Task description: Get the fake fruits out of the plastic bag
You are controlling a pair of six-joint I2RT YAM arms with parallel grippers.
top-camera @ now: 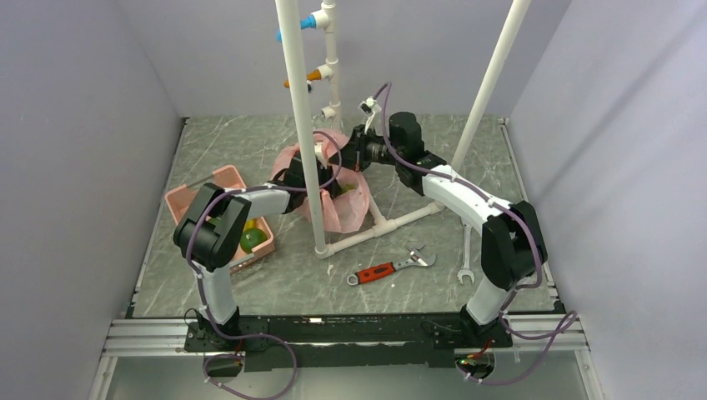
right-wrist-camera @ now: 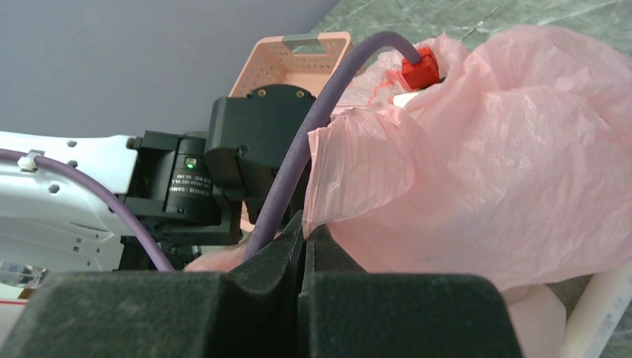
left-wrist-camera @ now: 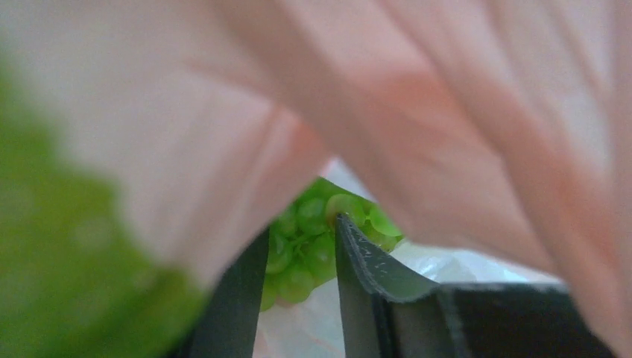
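Note:
Inside the pink plastic bag (top-camera: 348, 212), my left gripper has its fingers parted, and green fake grapes (left-wrist-camera: 313, 257) show between and beyond the tips. Whether the fingers touch the grapes is hard to tell. More green, blurred and close to the camera (left-wrist-camera: 74, 246), fills the left side of that view. My right gripper is shut on a thin edge of the bag (right-wrist-camera: 373, 160), holding it up beside the left arm. In the top view the right gripper (top-camera: 357, 158) is at the bag's upper right; a bit of green (top-camera: 346, 189) shows within the bag.
A pink basket (top-camera: 265, 229) with a green fruit (top-camera: 253, 240) stands under the left arm. A white pipe frame (top-camera: 304, 125) rises in front of the bag. An adjustable wrench (top-camera: 392, 268) and a spanner (top-camera: 466, 258) lie on the table at the front right.

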